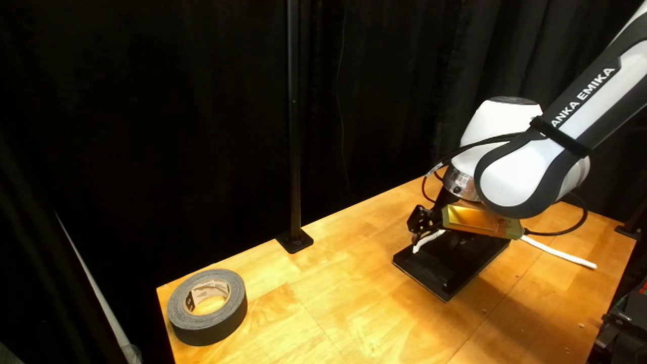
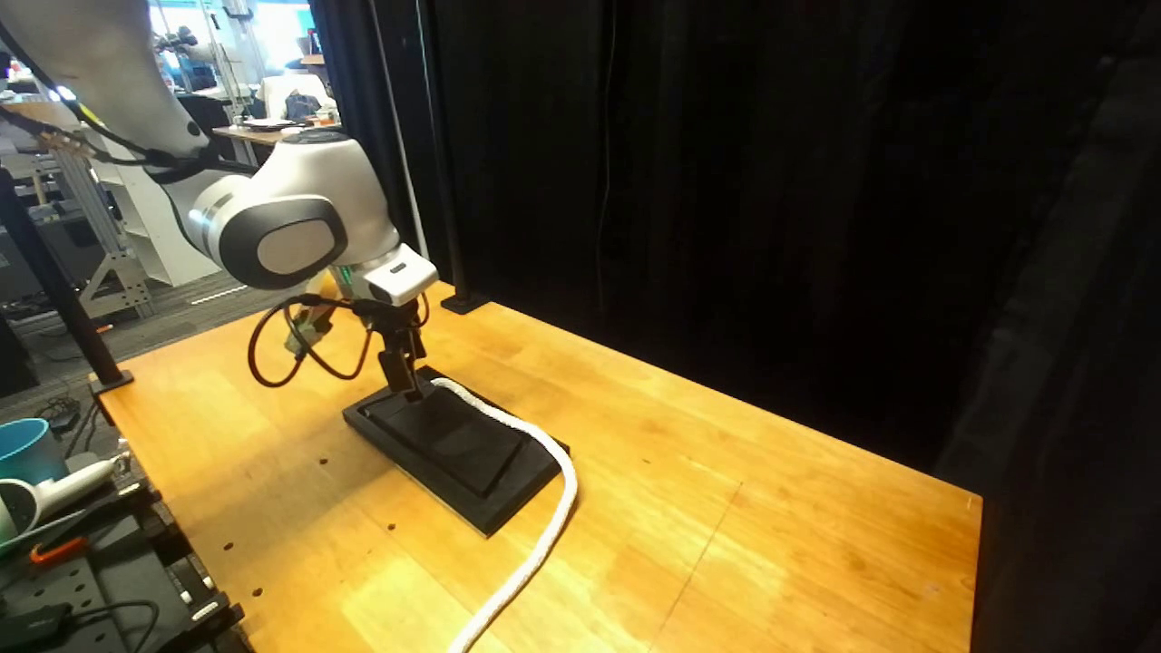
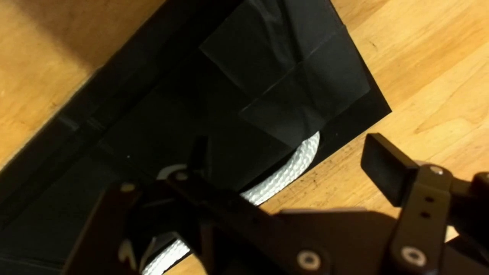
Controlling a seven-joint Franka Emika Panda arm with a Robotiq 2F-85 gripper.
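A white braided rope (image 3: pixel 286 176) runs along one long edge of a flat black board (image 3: pixel 174 110); its end meets a black taped patch near a corner. In exterior view 2 the rope (image 2: pixel 557 528) leaves the board (image 2: pixel 490 502) and curves across the table toward the viewer. My gripper is open, its black fingers (image 3: pixel 387 167) spread wide above the board's edge, one over the board and the other over bare wood. A stretch of rope shows between and below them, not gripped. From exterior view 1, the gripper hides part of the board (image 1: pixel 424 267).
A roll of dark tape (image 1: pixel 209 326) lies at the table's far left in exterior view 1. A black post (image 1: pixel 294 236) stands at the back edge. Much of the wooden table (image 2: pixel 697 479) is clear. Beside the table is a cluttered cart (image 2: pixel 103 566).
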